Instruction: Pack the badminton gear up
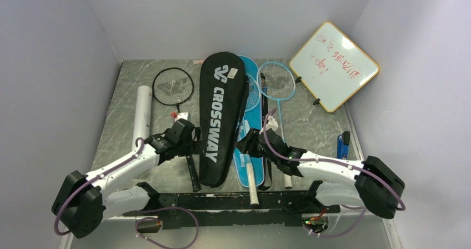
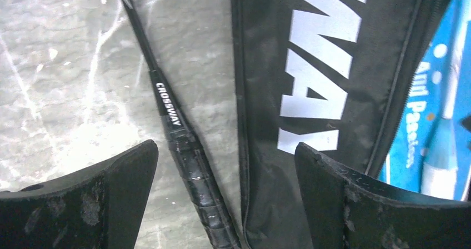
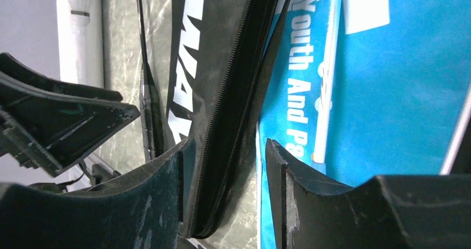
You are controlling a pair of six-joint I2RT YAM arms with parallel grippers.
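The black CROSSWAY bag lies flat, half over the blue bag. Left of it lies the black racket. A blue-framed racket lies at the right; another rests on the blue bag. My left gripper is open above the black racket's handle and the black bag's edge, holding nothing. My right gripper hangs open over the black bag's zip edge and the blue bag, nothing between its fingers.
A white tube lies at the far left. A whiteboard stands at the back right, with a blue item below it. Grey walls bound the table.
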